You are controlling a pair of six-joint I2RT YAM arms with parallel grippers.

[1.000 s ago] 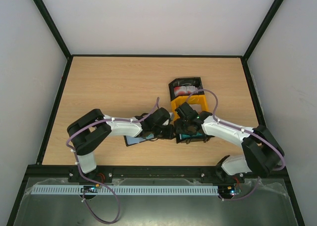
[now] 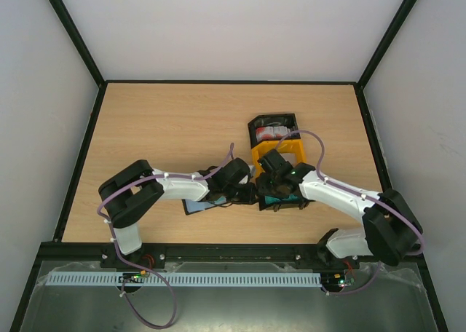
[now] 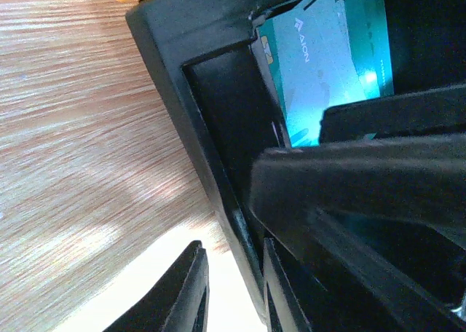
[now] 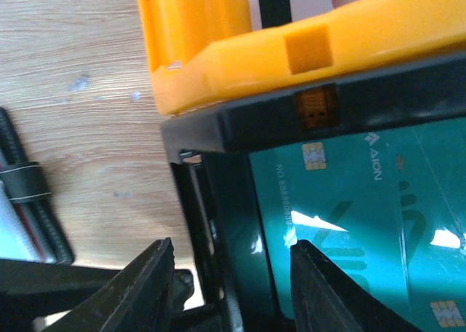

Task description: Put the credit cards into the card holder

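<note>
Teal credit cards lie flat and overlapping in a black bin; some also show as teal cards (image 3: 317, 62) in the left wrist view. The left gripper is shut on the bin's side wall, which runs between its fingers. Over that wall and the edge of the cards, my right gripper stands part open. No card shows between its fingers. The dark card holder (image 4: 33, 194) lies on the table left of the bin; from above, the left arm partly covers this holder (image 2: 196, 206).
Behind the card bin stands a yellow bin (image 2: 295, 148), its edge close to the right gripper. Farther back is another black bin (image 2: 277, 119) with red and white items. Wide bare table (image 2: 160, 121) lies to the left.
The right arm's elbow has shifted slightly to the right and toward the near side, while its gripper stays over the bin. The left arm has not visibly moved.
</note>
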